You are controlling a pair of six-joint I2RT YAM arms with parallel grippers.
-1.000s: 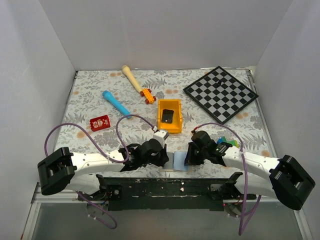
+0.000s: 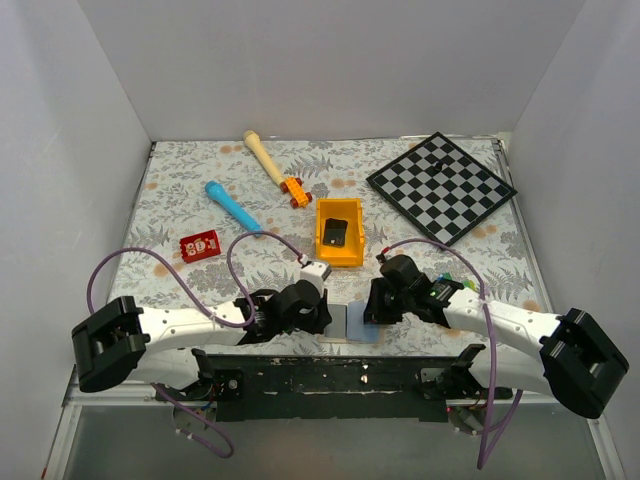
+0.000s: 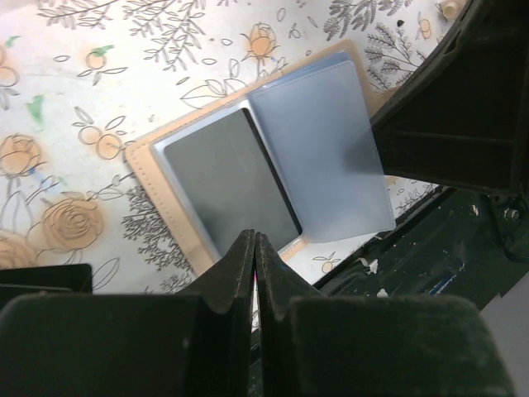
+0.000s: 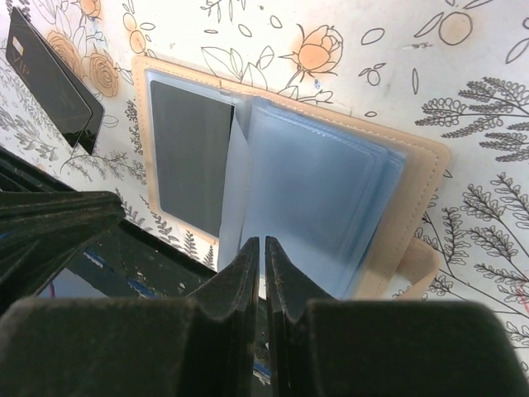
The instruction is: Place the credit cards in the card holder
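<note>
The open card holder (image 2: 338, 320) lies flat near the table's front edge, with a tan border, a dark panel (image 3: 231, 178) and bluish clear sleeves (image 4: 318, 182). One sleeve edge stands raised beside the panel in the right wrist view. Black cards, one lettered VIP, rest left of the holder; a corner of the black card (image 3: 45, 277) shows in the left wrist view. My left gripper is shut, nothing visible in it, over the panel's lower edge. Over the sleeves, my right gripper has its tips slightly parted, holding nothing visible.
Behind the holder stands an orange bin (image 2: 340, 208) with a dark item inside. A checkered board (image 2: 441, 189) is at the back right. Farther left lie a red packet (image 2: 200, 246) and a blue stick (image 2: 232, 207). Both grippers are close together.
Both grippers have shifted slightly to the left. The holder's sleeve part shows a little more beside the right gripper; the other objects stay where they were.
</note>
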